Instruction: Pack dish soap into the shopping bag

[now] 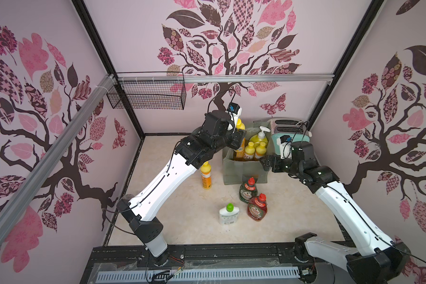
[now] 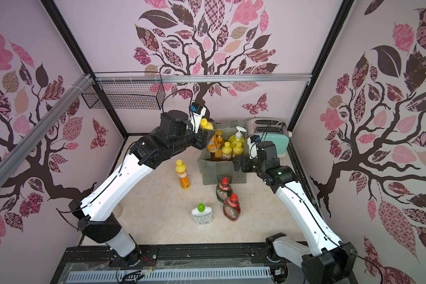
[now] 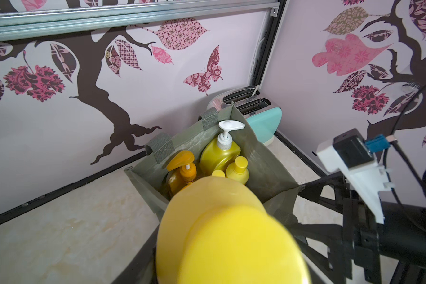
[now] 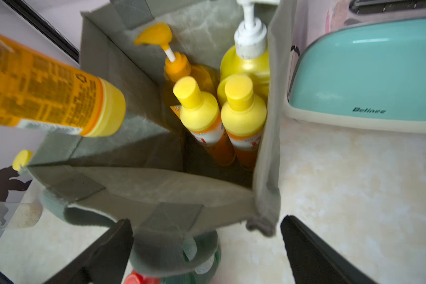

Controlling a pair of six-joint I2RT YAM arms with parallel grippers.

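My left gripper (image 2: 204,135) is shut on a yellow-capped orange bottle (image 4: 42,85), held tilted above the left side of the grey shopping bag (image 1: 239,172). Inside the bag are a yellow pump bottle (image 3: 220,155), an orange pump bottle (image 4: 177,66) and two yellow-capped bottles (image 4: 201,113). My right gripper (image 1: 268,161) is open at the bag's front right edge, with the bag edge between but below its spread fingers in the right wrist view. A green bottle (image 1: 248,193), a red bottle (image 1: 257,210) and a white bottle (image 1: 228,215) stand in front.
Another orange bottle (image 2: 183,177) stands left of the bag. A mint toaster (image 4: 364,66) sits behind and right of the bag. A wire basket (image 1: 146,92) hangs at the back left. The table's left half is mostly clear.
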